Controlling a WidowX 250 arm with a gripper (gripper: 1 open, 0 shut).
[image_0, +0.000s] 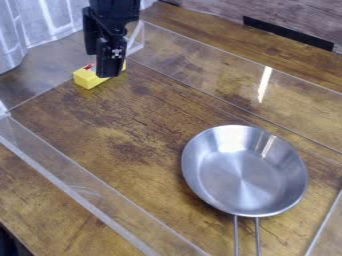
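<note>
My black gripper hangs at the upper left, its fingers open and pointing down, over or just in front of a small yellow box with some red on it, which it partly hides. Whether the fingers touch the box cannot be told from this view. A steel frying pan sits at the lower right of the wooden table, its handle toward the front edge.
The wooden table is bare in the middle and lower left. A clear plastic or glass-like rim runs along the left. Something white and translucent stands at the top left corner.
</note>
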